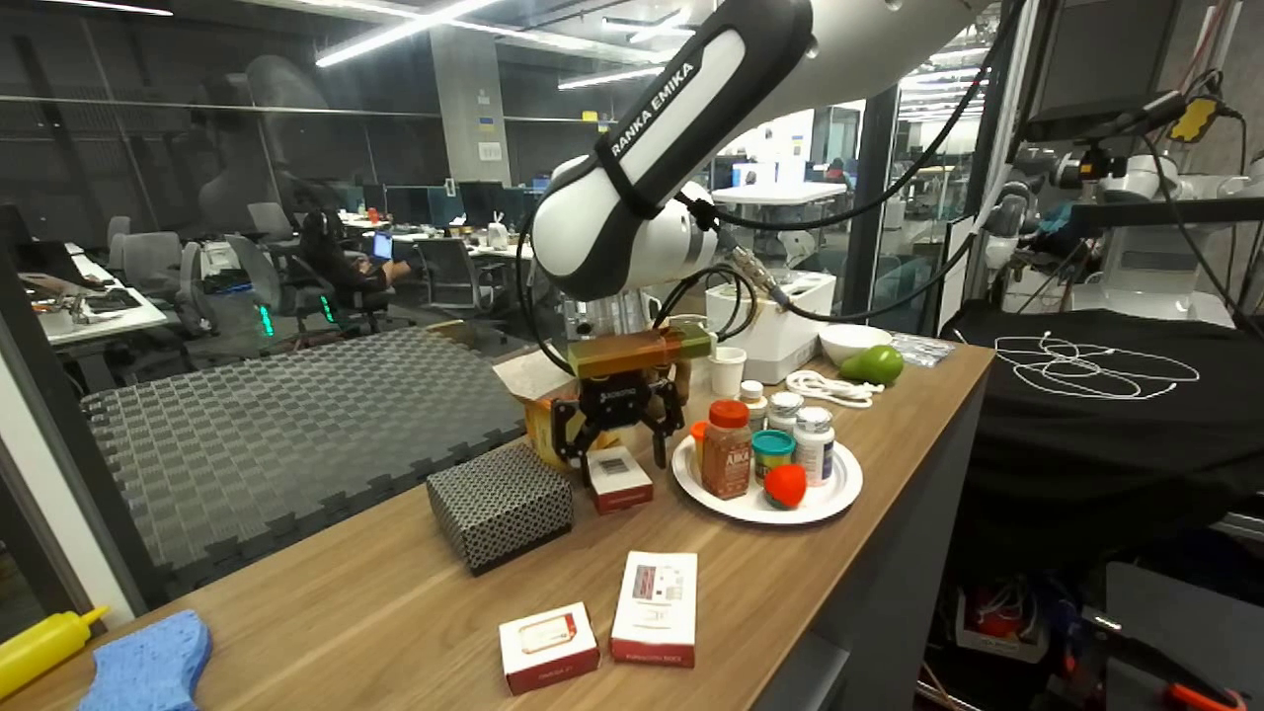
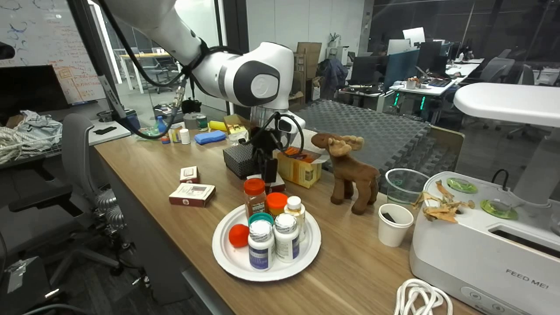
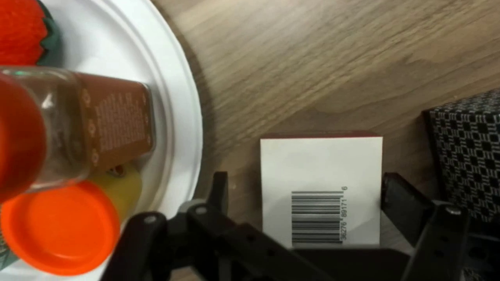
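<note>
A small white box with red sides (image 1: 621, 476) lies on the wooden table between the black patterned box and the plate. Its white face with a barcode (image 3: 318, 192) fills the middle of the wrist view. My gripper (image 1: 621, 463) points down over this box, open, one finger on either side. In the wrist view the right finger (image 3: 406, 203) is against or very close to the box's edge, while a clear gap separates the left finger (image 3: 218, 194) from it. From exterior view 2 the gripper (image 2: 266, 176) hides much of the box.
The white plate (image 1: 829, 504) carries several bottles and jars, including a tall red-capped bottle (image 1: 726, 450), close beside the gripper. The black patterned box (image 1: 500, 504) stands on the other side. A brown toy moose (image 2: 354, 170) and yellow carton (image 2: 299, 170) are behind. Two red-and-white boxes lie in front.
</note>
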